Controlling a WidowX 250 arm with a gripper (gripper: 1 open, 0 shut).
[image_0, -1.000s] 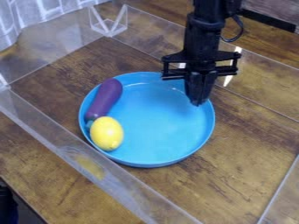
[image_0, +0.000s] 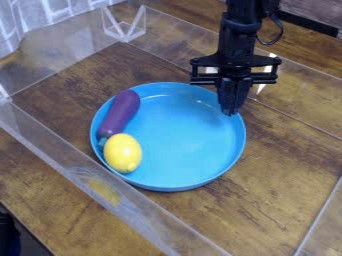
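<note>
A blue round plate (image_0: 174, 142) lies on the wooden table, holding a purple eggplant (image_0: 118, 113) on its left side and a yellow oval object (image_0: 123, 153) just below that. My black gripper (image_0: 230, 95) hangs over the plate's upper right rim with its fingers pointing down. A pale object behind the gripper is mostly hidden, and I cannot tell whether anything is between the fingers.
Clear plastic walls run along the lower left and at the upper left corner. The wooden table (image_0: 281, 160) is bare to the right of the plate.
My gripper has shifted slightly upward and right since a second ago. The plate and the objects on it are unchanged.
</note>
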